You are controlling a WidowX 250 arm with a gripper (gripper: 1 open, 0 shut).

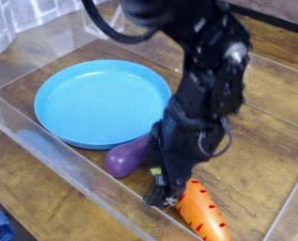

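The black gripper is low at the front of the table, over the toy carrot where its leafy top is. A purple toy eggplant lies just left of the gripper, partly behind the arm. The fingertips are dark and crowded against the carrot and eggplant, so their state and any hold are unclear. The orange carrot extends toward the bottom right, its top hidden by the gripper.
A blue plate sits at the back left. A clear plastic wall runs diagonally along the left front, close to the gripper. Bare wooden surface is free to the right.
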